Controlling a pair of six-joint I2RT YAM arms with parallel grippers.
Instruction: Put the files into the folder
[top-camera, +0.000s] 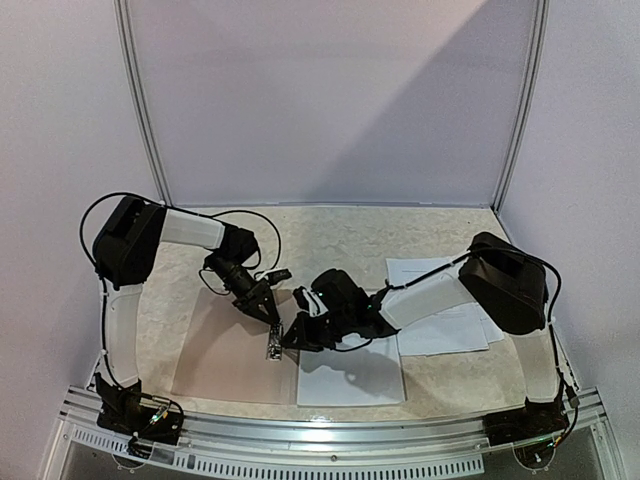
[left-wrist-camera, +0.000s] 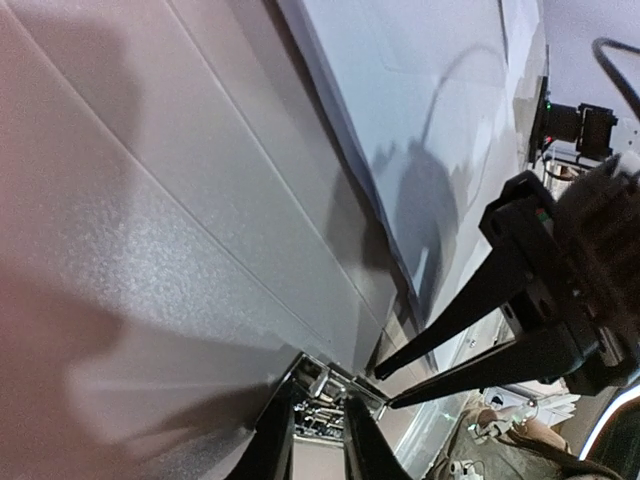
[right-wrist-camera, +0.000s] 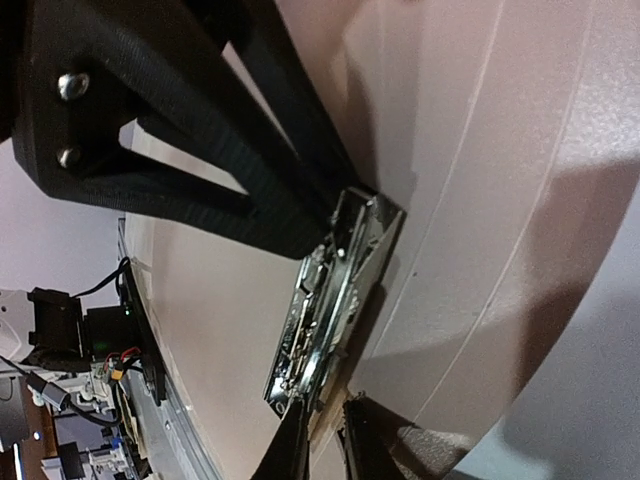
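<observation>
The folder (top-camera: 220, 350) lies open on the left, a pale pinkish cover with a metal clip (top-camera: 274, 345) near its right edge. My left gripper (top-camera: 271, 318) is shut on the clip's upper end. My right gripper (top-camera: 288, 342) is right beside the clip, shut, its fingertips at the clip in the right wrist view. In the left wrist view the right gripper's dark fingers (left-wrist-camera: 465, 375) reach toward the clip from the right. A stack of white paper (top-camera: 350, 385) lies just right of the clip, partly under the right arm.
More loose printed sheets (top-camera: 445, 335) lie at the right, partly hidden by the right arm. Bare table shows behind the folder and along the front edge. Walls enclose the back and sides.
</observation>
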